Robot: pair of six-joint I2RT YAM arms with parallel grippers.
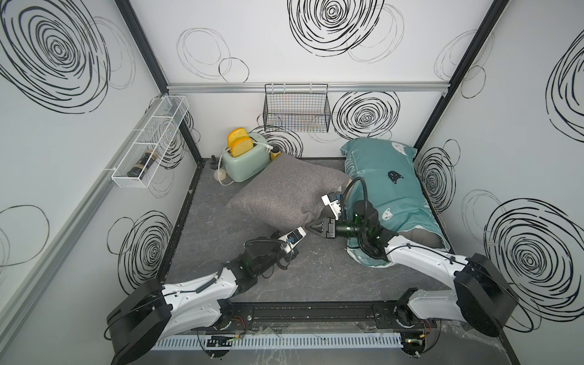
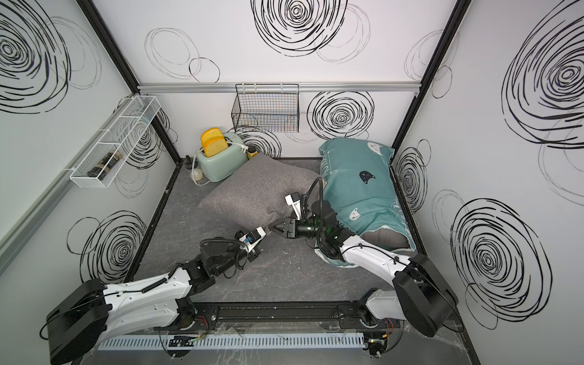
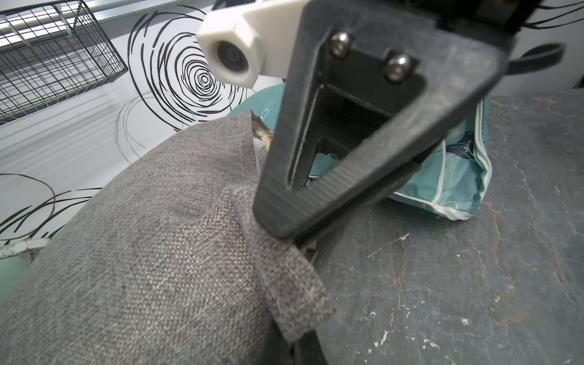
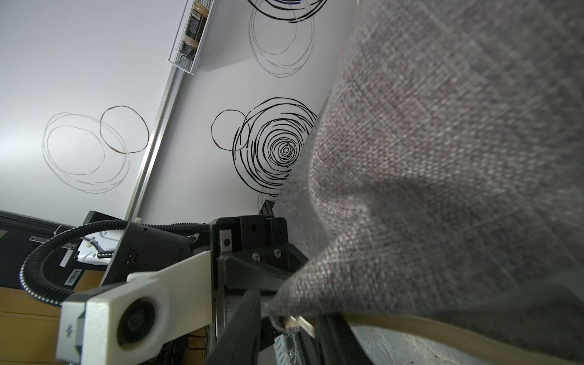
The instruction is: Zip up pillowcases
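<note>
A grey pillowcase with a pillow inside [image 1: 283,185] lies in the middle of the floor. My left gripper [image 2: 264,234] is shut at its near corner, where the left wrist view shows grey fabric over its tips; whether it pinches any is hidden. My right gripper [image 1: 311,226] is open, its fingers [image 4: 243,328] on either side of that corner, near a pale zipper strip [image 4: 413,322] and a small metal piece [image 4: 302,323]. A teal pillowcase [image 1: 380,173] with cat prints lies on the right, grey showing at its near end.
A mint toaster [image 1: 246,164] with yellow slices stands at the back left. A wire basket [image 1: 297,115] hangs on the back wall, a white rack [image 1: 130,176] on the left wall. The front-left floor [image 1: 206,243] is bare apart from my left arm.
</note>
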